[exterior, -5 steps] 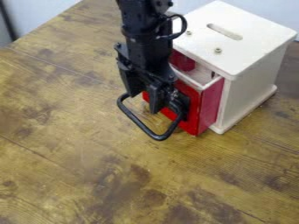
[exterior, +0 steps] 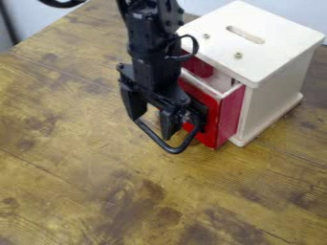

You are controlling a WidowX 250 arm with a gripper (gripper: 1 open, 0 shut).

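Observation:
A white wooden cabinet (exterior: 269,57) with a slotted top stands at the upper right. On its front is a red drawer (exterior: 223,119), partly pulled out, with a red panel behind it higher up. My black gripper (exterior: 163,117) hangs in front of the drawer's face, at its left side, covering part of it. Whether its fingers are open, or touch the drawer, is hard to tell.
The wooden table (exterior: 76,182) is clear to the left and in front. A pale wall edge shows at the top left, beyond the table.
My gripper has shifted slightly left and down over the last second. The cabinet and drawer look unchanged.

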